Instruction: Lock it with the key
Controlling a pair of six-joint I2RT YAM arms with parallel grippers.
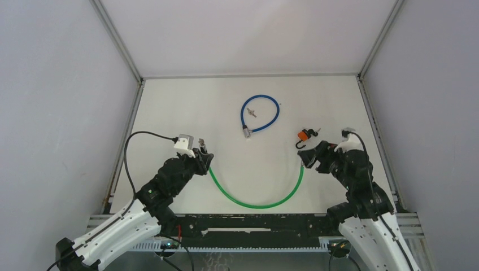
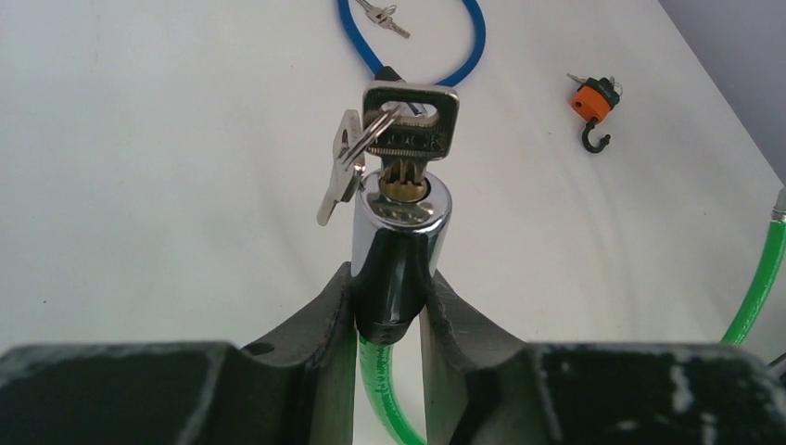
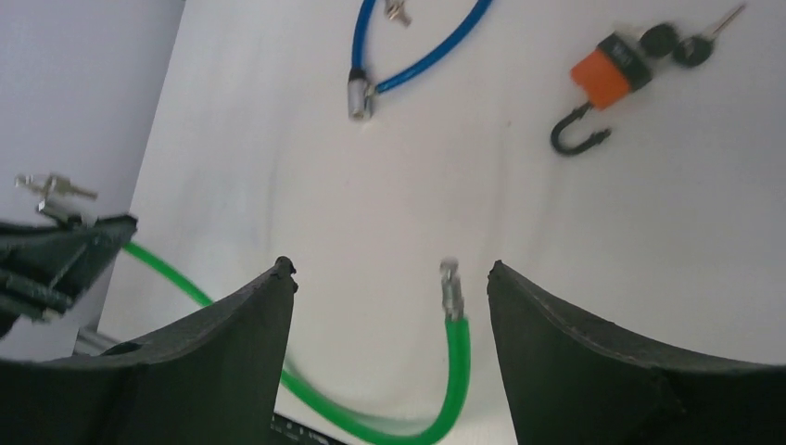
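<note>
My left gripper is shut on the chrome lock cylinder (image 2: 400, 218) of the green cable lock, with a key (image 2: 417, 130) upright in its keyhole and a spare key (image 2: 338, 181) hanging from the ring. The green cable (image 1: 260, 206) runs in a U towards the right. Its metal free end (image 3: 451, 287) stands between and apparently beyond the fingertips of my right gripper, which is open with nothing visibly held; whether that end touches the table is unclear.
A blue cable lock (image 1: 261, 95) with loose keys (image 1: 251, 112) lies at the back centre. An orange padlock (image 1: 304, 136) with keys lies behind my right gripper. The table is clear at the back left and in the middle.
</note>
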